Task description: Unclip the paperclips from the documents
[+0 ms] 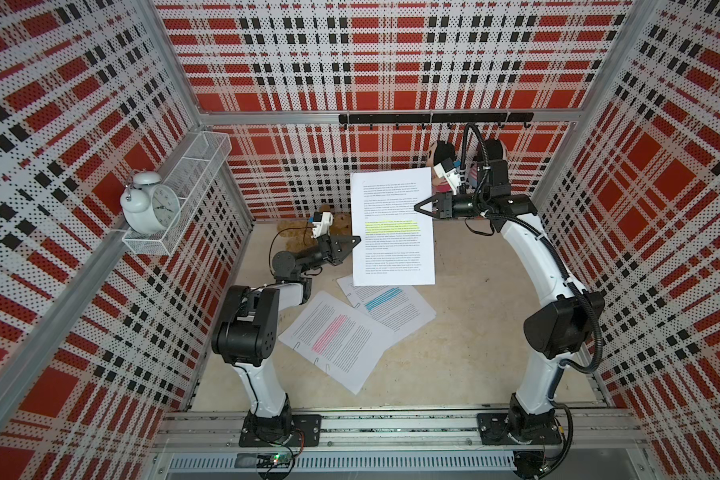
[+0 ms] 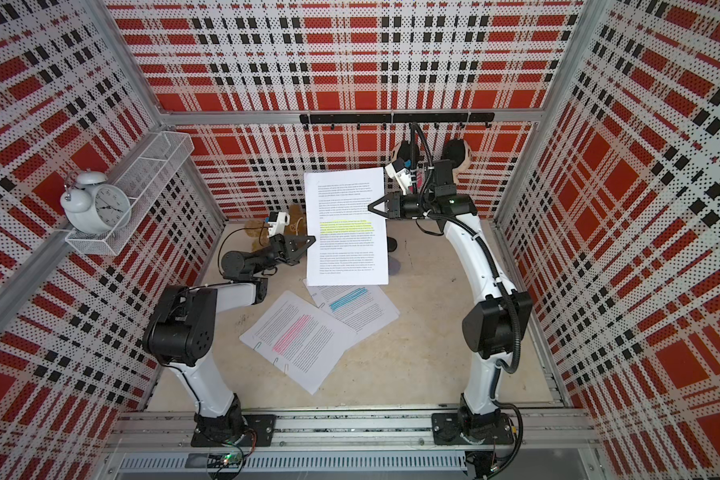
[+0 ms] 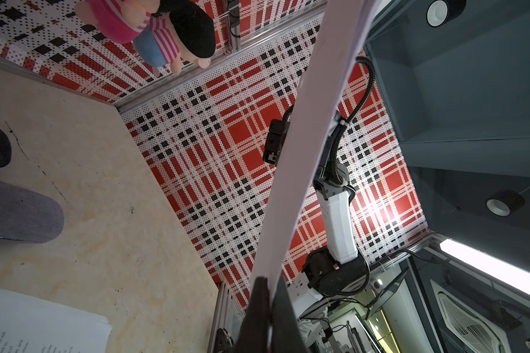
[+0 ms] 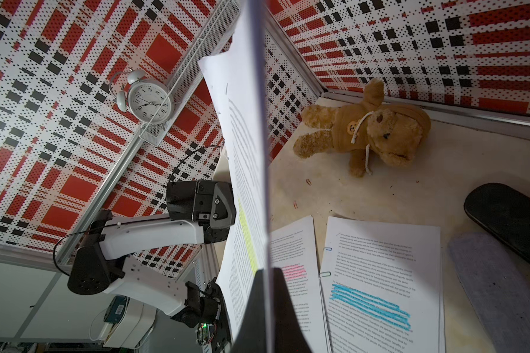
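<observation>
A document (image 1: 393, 252) with a yellow highlight hangs upright above the table. My right gripper (image 1: 417, 209) is shut on its right edge. My left gripper is shut at the opposite edge, the white paper between its dark fingers. Below lie a pink-highlighted document (image 1: 348, 364), with clips along its left and lower-left edge, and a blue-highlighted document (image 4: 382, 253). On the latter's edge sit a blue paperclip (image 4: 327, 249) and a green paperclip (image 4: 325, 273).
Loose red paperclips, one (image 4: 308, 182) farther back and another (image 4: 295, 204) nearer, rest on the table near a teddy bear (image 4: 371, 129). A dark glasses case (image 4: 506, 217) and a grey case (image 4: 494, 288) lie beyond the blue-highlighted document. The table's right side is clear.
</observation>
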